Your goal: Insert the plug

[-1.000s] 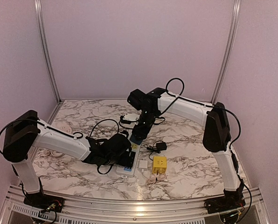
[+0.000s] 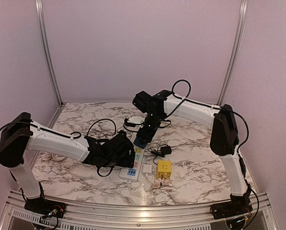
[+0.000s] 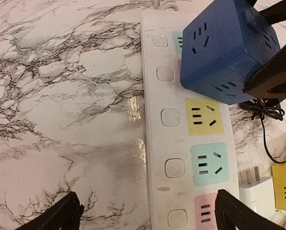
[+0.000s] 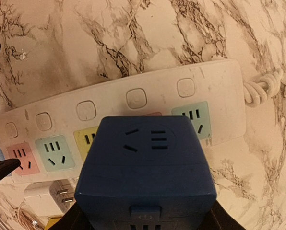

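A white power strip (image 3: pixel 164 139) with pastel sockets lies lengthwise on the marble table. My right gripper (image 2: pixel 143 134) is shut on a blue cube socket adapter (image 3: pixel 220 52), held over the upper part of the strip, its socket faces showing in both wrist views. Whether it touches the strip is hard to tell. My left gripper stands open above the near part of the strip, fingers either side, nothing between them.
A yellow cube adapter (image 2: pixel 164 168), a white charger (image 3: pixel 256 196) and a black adapter with coiled cable (image 2: pixel 165 150) lie right of the strip. Bare table left of the strip in the left wrist view.
My left arm has shifted slightly to the left, uncovering more of the strip in the top view. The right arm and blue adapter have moved very little.
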